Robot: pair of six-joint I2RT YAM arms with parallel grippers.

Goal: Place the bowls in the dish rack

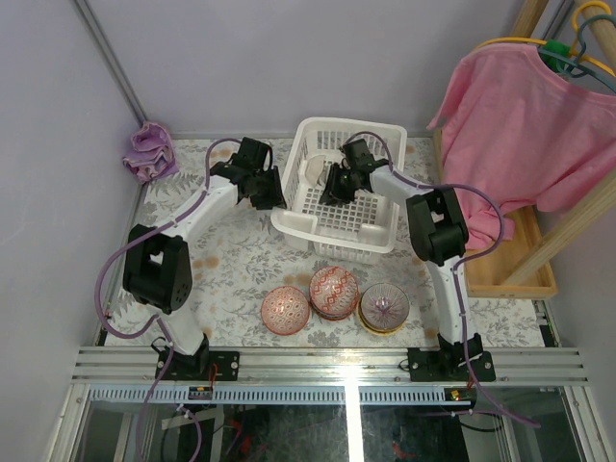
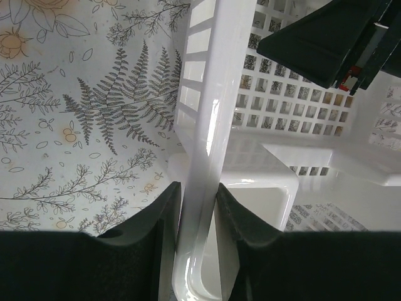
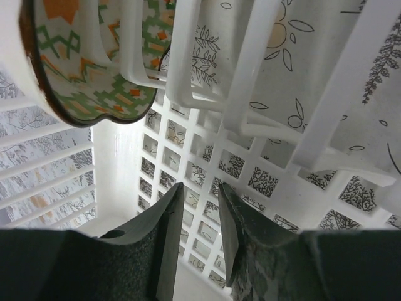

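The white dish rack (image 1: pixel 342 245) sits at the table's back middle. My left gripper is shut on its left rim, seen upright through the left wrist view. My right gripper is down inside the rack over the grid floor, beside the white dividers (image 3: pixel 250 75), part open with nothing visible between its fingers. A patterned bowl (image 3: pixel 88 75) stands tilted among the dividers at the back. At the front of the table lie a red speckled bowl (image 1: pixel 285 310), red patterned bowls (image 1: pixel 334 290) and a ribbed bowl stack (image 1: pixel 383 306).
A pink shirt (image 1: pixel 510 135) hangs over a wooden tray (image 1: pixel 525 279) at the right. A purple cloth (image 1: pixel 149 152) lies at the back left. Table space between the left arm and the rack is clear.
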